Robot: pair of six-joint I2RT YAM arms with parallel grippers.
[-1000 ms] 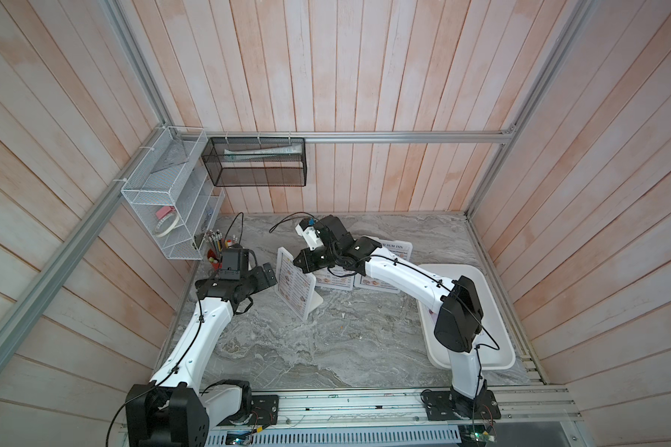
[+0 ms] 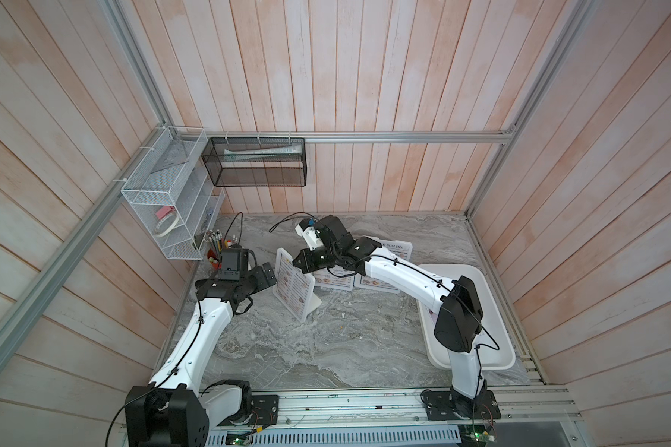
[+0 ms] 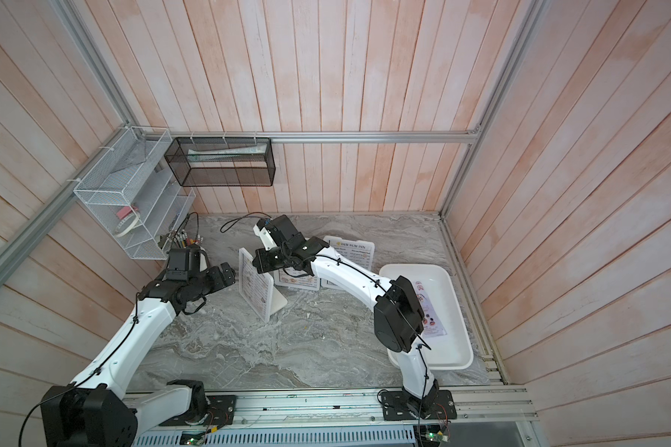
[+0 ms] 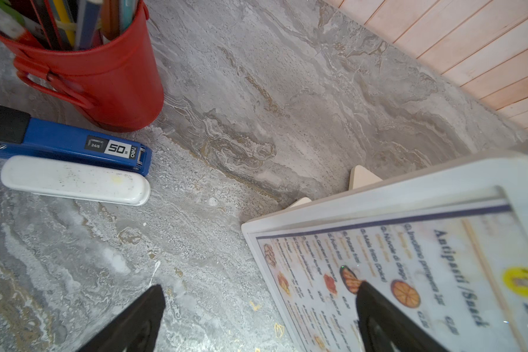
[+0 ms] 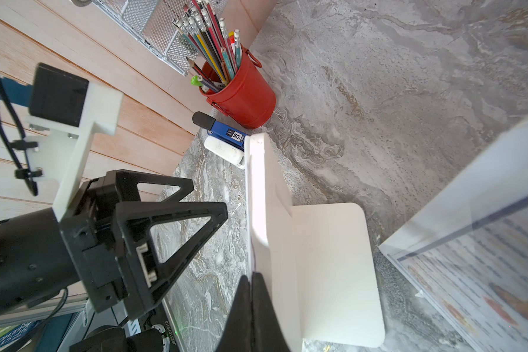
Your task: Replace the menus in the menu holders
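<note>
A white-framed menu holder [image 2: 294, 284] stands upright on the left of the counter, its printed side turned towards my left arm. My left gripper is open, with its fingers apart in front of that printed face and nothing between them. At the holder's upper edge, my right gripper is shut with its tips together; whether a thin sheet or rim lies between them cannot be made out. The holder's white base [image 5: 337, 272] extends behind it. Two more holders, a middle one [image 2: 334, 281] and a right one [image 3: 352, 253], stand behind the right arm, partly hidden.
A white tray [image 3: 454, 327] on the right holds a purple-tinted menu sheet [image 3: 429, 309]. At the left back are a red pencil bucket [image 5: 249, 96], a blue stapler [image 5: 231, 133] and a white case [image 5: 223, 150]. The counter's front middle is clear.
The near holder and my right gripper have shifted very slightly left. My left arm shows no visible movement.
</note>
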